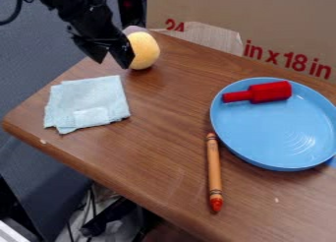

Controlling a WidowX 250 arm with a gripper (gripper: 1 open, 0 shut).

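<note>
My black gripper (110, 53) hangs at the upper left, just left of a round yellow object (144, 51) on the wooden table; I cannot tell whether its fingertips touch it or how far apart they are. A folded pale blue cloth (85, 104) lies below the gripper at the table's left side. A blue plate (273, 133) on the right holds a red cylindrical object with a handle (266, 92). An orange crayon-shaped object (214, 172) lies left of the plate.
A cardboard box (243, 25) stands behind the table (144, 167), with a pale translucent piece at its foot. The table's left and front edge runs diagonally across the lower left. The middle of the table is clear.
</note>
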